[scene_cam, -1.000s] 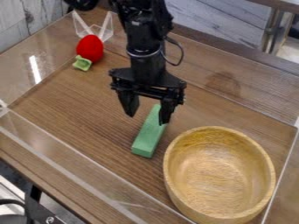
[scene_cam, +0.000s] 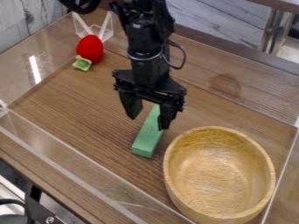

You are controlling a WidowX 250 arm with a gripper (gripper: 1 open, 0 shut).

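My black gripper (scene_cam: 149, 108) is open in the centre of the view, low over the table, its fingers at the upper end of a long green block (scene_cam: 147, 138). The block lies lengthwise on the wooden table (scene_cam: 76, 122), and its upper end is partly covered by the gripper.
A large yellow bowl (scene_cam: 219, 184) fills the lower right, beside the green block. A red object (scene_cam: 89, 47) and a small green piece (scene_cam: 83, 63) sit at the upper left. The left middle and upper right of the table are clear.
The gripper has shifted and turned slightly over the green block, which lies in the same place.
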